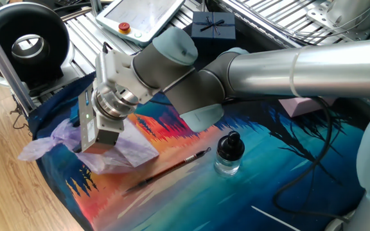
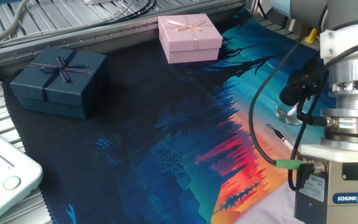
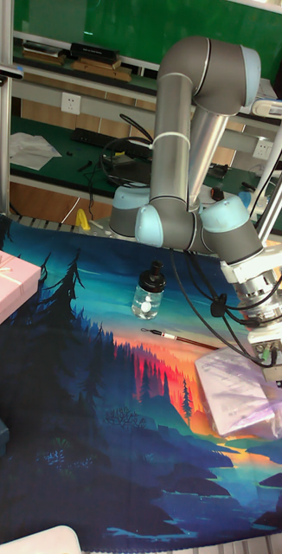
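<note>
A white box wrapped in a translucent lilac plastic bag point(image 1: 132, 149) lies on the printed cloth at the left of exterior view 1. Its gathered, knotted end point(image 1: 61, 136) reaches past the cloth's edge. My gripper point(image 1: 95, 131) is directly over that knotted side, its metal body covering part of the bag. Its fingers are hidden in every view, so neither their opening nor any hold on the plastic shows. In exterior view 3 the wrapped box point(image 3: 236, 396) rests on the cloth, with the gripper body point(image 3: 280, 364) at its far right corner.
A clear bottle with a black dropper cap point(image 1: 229, 154) stands near a thin brush point(image 1: 169, 172). A pink ribboned box point(image 2: 190, 38) and a dark blue one point(image 2: 61, 81) sit at other edges of the cloth. The cable point(image 1: 320, 154) loops beside the arm. Dark cloth between is clear.
</note>
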